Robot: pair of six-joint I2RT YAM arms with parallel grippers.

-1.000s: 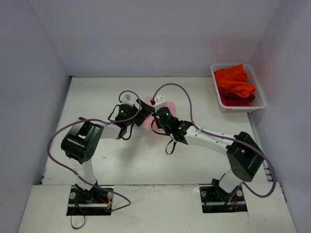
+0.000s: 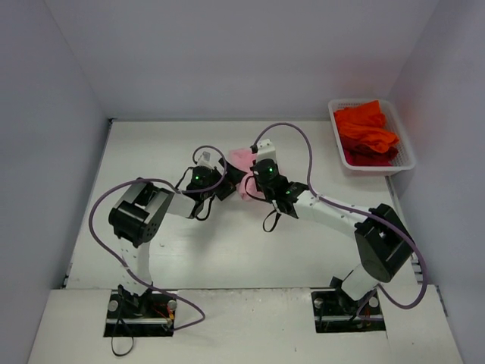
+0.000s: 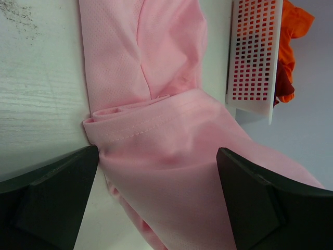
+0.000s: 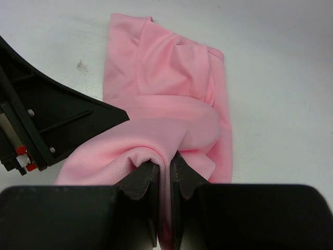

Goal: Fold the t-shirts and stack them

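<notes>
A pink t-shirt (image 2: 242, 160) lies partly folded near the middle of the table, mostly covered by both arms in the top view. My right gripper is shut on a bunched part of the pink cloth (image 4: 151, 130), raised off the table. At the shirt's left side, my left gripper stands open, its two fingers (image 3: 57, 198) wide apart. Folded pink layers lie between and beyond those fingers, and the left fingertip is close by a folded edge. One dark finger of the left gripper also shows in the right wrist view.
A white basket (image 2: 414, 155) with orange and dark red cloth (image 2: 367, 125) stands at the back right. Bare table (image 2: 303, 250) lies in front of the arms and at the far left. Both arms are close together over the shirt.
My right gripper has moved right and slightly back, with the held cloth. The left gripper has shifted a little to the right too, staying close to it.
</notes>
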